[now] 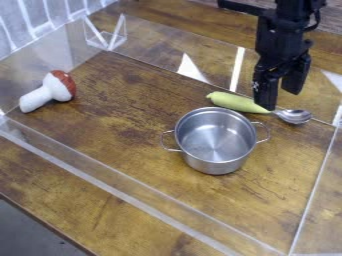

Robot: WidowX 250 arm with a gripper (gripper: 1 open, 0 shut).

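My black gripper (281, 92) hangs open at the upper right, just above a metal spoon (293, 115) and the right end of a pale green corn-like object (235, 102). A steel pot (215, 142) with two side handles stands in front of them at centre right. A white toy with a red-brown top (46, 94), shaped like a mushroom, lies on its side at the left.
The wooden table (107, 150) is edged by clear plastic strips and walls, with small white triangular pieces at the back. The middle left and front of the table are clear.
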